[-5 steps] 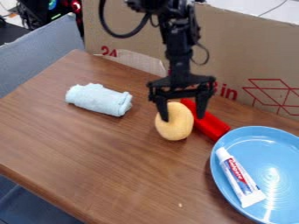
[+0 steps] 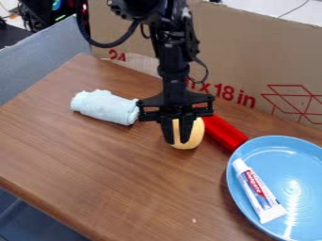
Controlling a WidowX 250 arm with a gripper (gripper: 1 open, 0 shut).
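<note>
The black gripper (image 2: 176, 128) hangs low over a pale yellow, rounded object (image 2: 190, 141) at the middle of the table, its fingers in front of that object and hiding part of it. Whether the fingers are open or shut, or touch it, is hard to tell. A red cylindrical object (image 2: 224, 133) lies just behind, to the right. A rolled light blue cloth (image 2: 104, 106) lies to the left. A blue plate (image 2: 297, 170) at the right holds a white toothpaste tube (image 2: 258, 191).
A cardboard panel (image 2: 251, 56) with red print stands along the back of the wooden table (image 2: 88, 169). The table's front left is clear. A grey surface (image 2: 38, 66) lies beyond the left edge.
The gripper has moved left and down onto the yellow object, now covering more of it. The cloth, plate and tube have not moved.
</note>
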